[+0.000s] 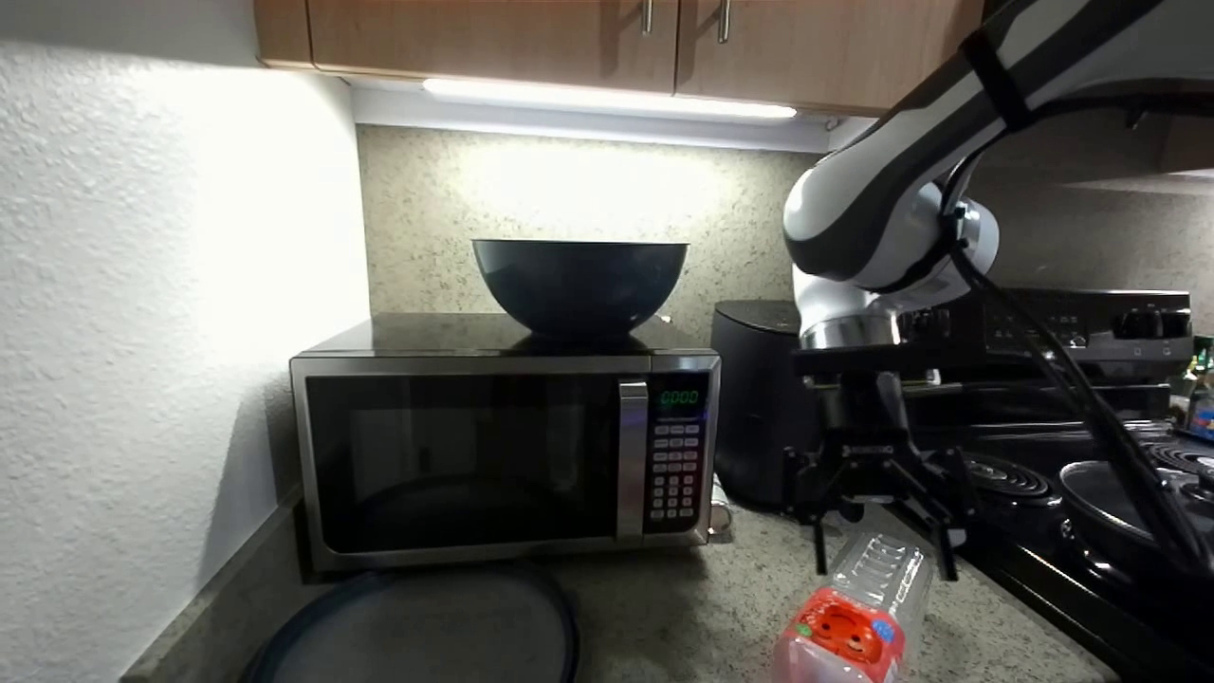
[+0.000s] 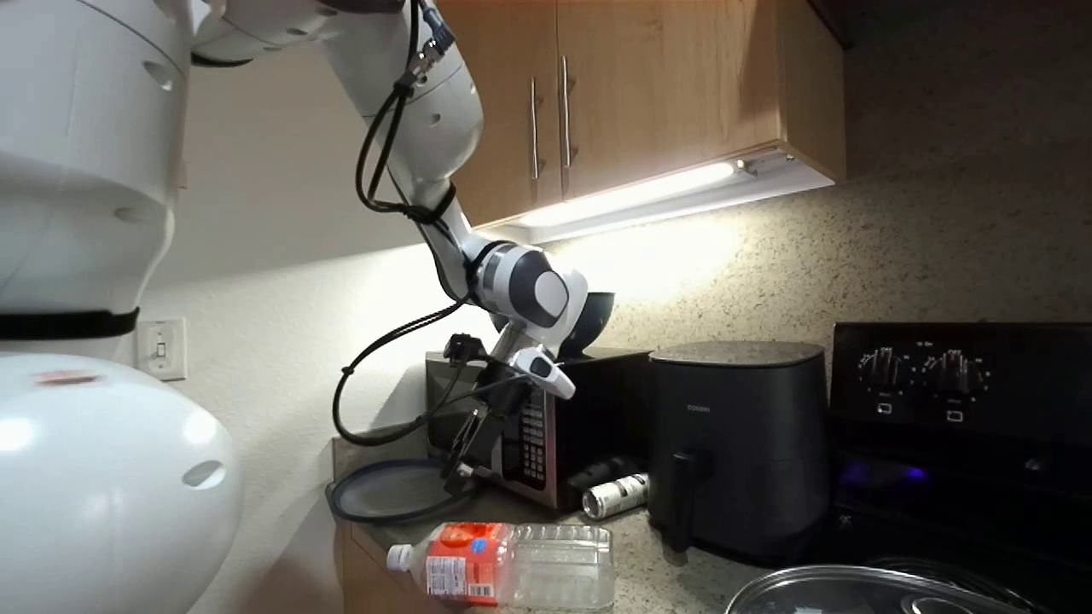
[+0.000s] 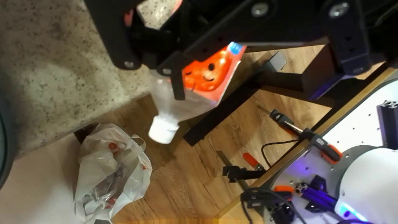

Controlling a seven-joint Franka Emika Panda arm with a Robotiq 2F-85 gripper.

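Observation:
A clear plastic bottle (image 1: 873, 586) with a red label lies on its side on the counter. Its white cap (image 2: 400, 558) points toward the counter's front edge. Open and empty, my gripper (image 1: 887, 558) appears above the bottle in exterior view 1, its two fingers apart. Exterior view 2 has the gripper (image 2: 457, 474) tilted over the counter, higher than the bottle. In the wrist view the dark gripper parts cover much of the bottle (image 3: 186, 100); its neck, cap and part of the orange label show beyond them. No contact between fingers and bottle can be made out.
A microwave (image 1: 478, 461) bearing a dark bowl (image 1: 580, 285) stands behind, with a black air fryer (image 2: 737, 450) beside it. A can (image 2: 616, 496) lies near them. A round lid (image 1: 421, 626) occupies the left counter. The stove (image 1: 1013, 501) adjoins on the right.

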